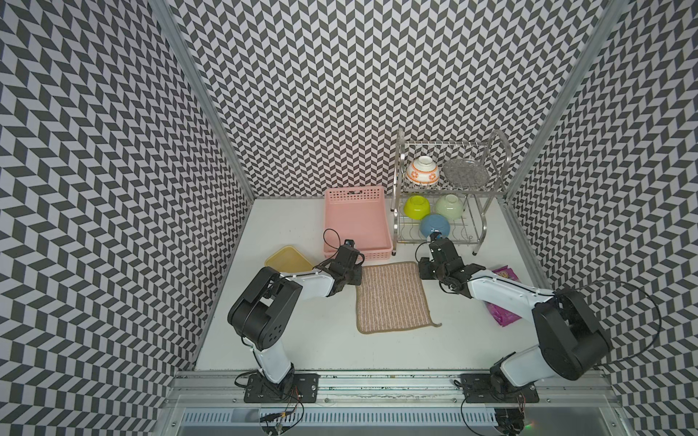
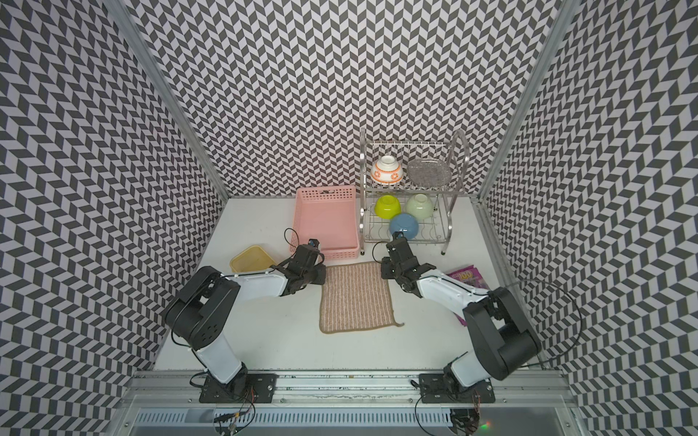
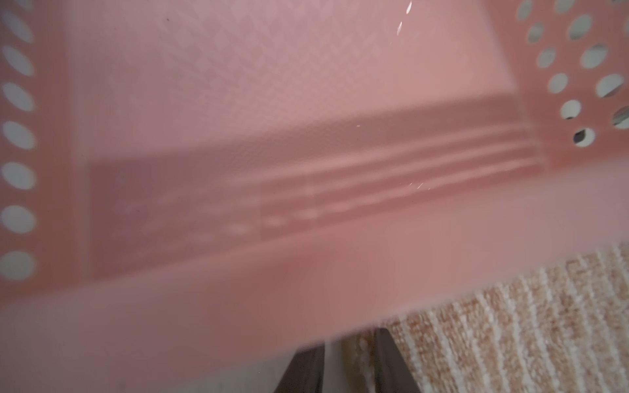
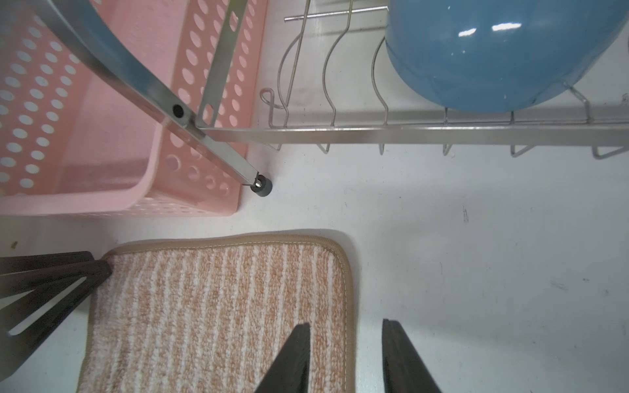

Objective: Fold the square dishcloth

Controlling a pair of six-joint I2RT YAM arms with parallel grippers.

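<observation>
The square dishcloth (image 1: 392, 296), tan with white stripes and a loop at its near right corner, lies flat between my arms. My left gripper is low at its far left corner, by the pink basket's front, fingers apart around the cloth's edge; whether they grasp it is unclear. My right gripper is over the far right corner, open, fingertips either side of the cloth's edge.
The pink basket (image 1: 356, 218) and a metal rack (image 1: 440, 242) of bowls stand behind the cloth. A yellow container (image 1: 289, 260) is at left, a purple package (image 1: 501, 311) at right. The front table is clear.
</observation>
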